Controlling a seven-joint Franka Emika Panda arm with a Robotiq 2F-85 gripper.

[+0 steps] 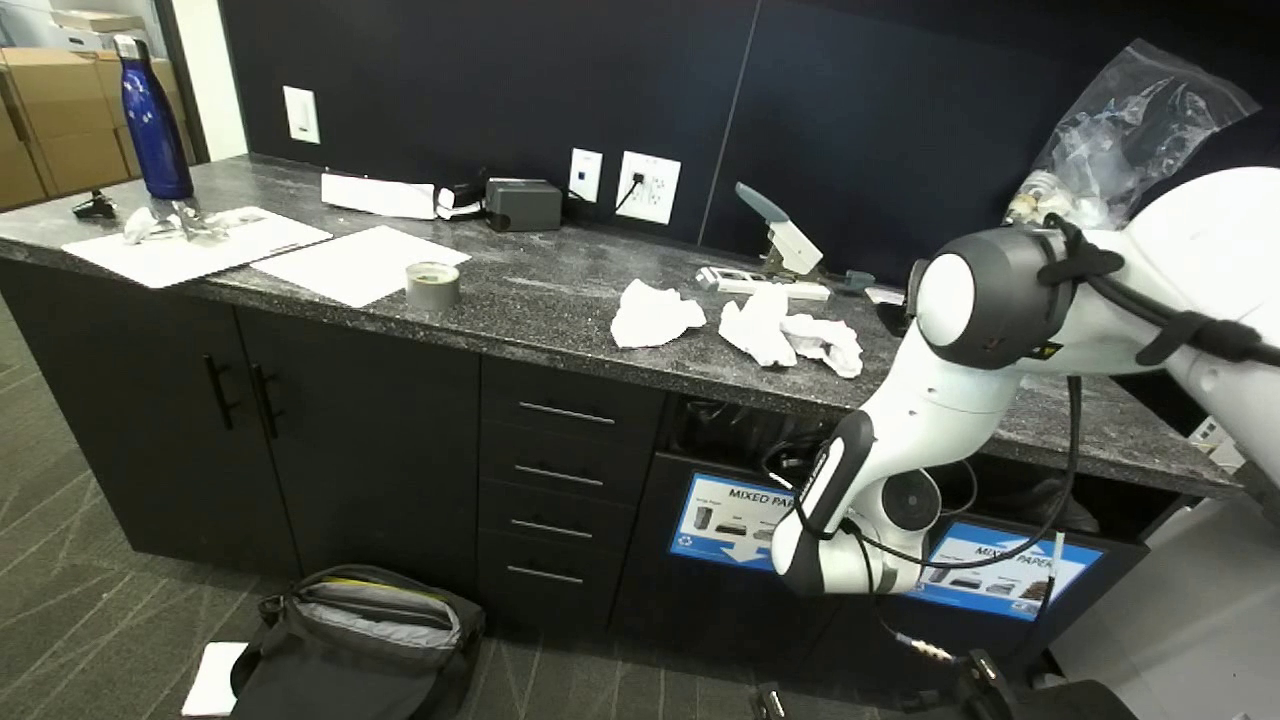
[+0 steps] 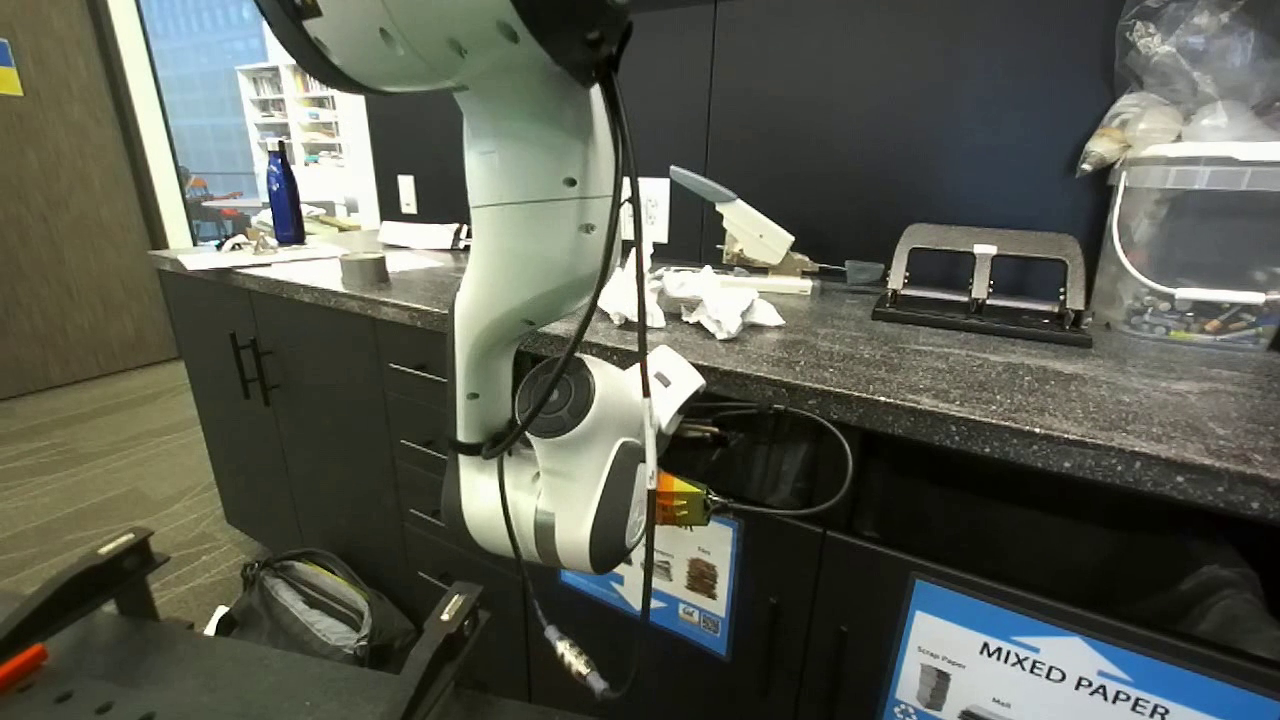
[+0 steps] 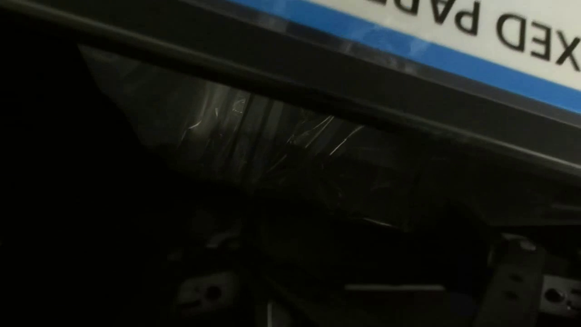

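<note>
My gripper is open in the dim wrist view, its fingers wide apart at the lower left and lower right. Nothing can be made out between them, though the area is very dark. Clear crinkled plastic point(image 3: 228, 120), like a bin liner, lies beyond the fingers under an edge with an upside-down paper label point(image 3: 490, 32). In the second exterior view, the hand point(image 2: 618, 504) reaches toward the bin opening point(image 2: 768, 450) below the counter; the fingertips cannot be made out there. Crumpled white papers point(image 1: 758, 326) and another crumpled piece point(image 1: 654, 314) rest on the counter.
Along the counter point(image 1: 528, 282) stand a tape roll point(image 1: 432, 288), a stapler point(image 1: 786, 246), a blue bottle point(image 1: 156, 132) and a hole punch point(image 2: 984, 282). A second bin label point(image 2: 1068, 672) is to the right. A bag point(image 1: 348, 642) lies on the floor. Cables hang around the arm.
</note>
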